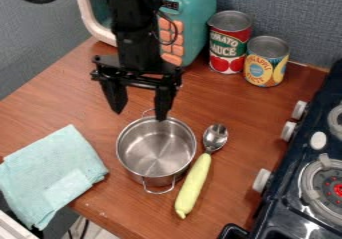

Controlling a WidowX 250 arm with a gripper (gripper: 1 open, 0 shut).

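Observation:
My black gripper [139, 105] hangs over the wooden table, just above and behind the rim of a steel pot [156, 155], its two fingers apart with nothing visible between them. Right of the pot lies a spoon [215, 137] with a yellow handle. A folded light-blue cloth [51, 171] is at the left front of the table.
Two cans, a red one [229, 41] and a yellow one [265, 61], stand at the back beside a teal toy appliance [190, 13]. A black stove [307, 188] borders the right. Bare table lies to the left.

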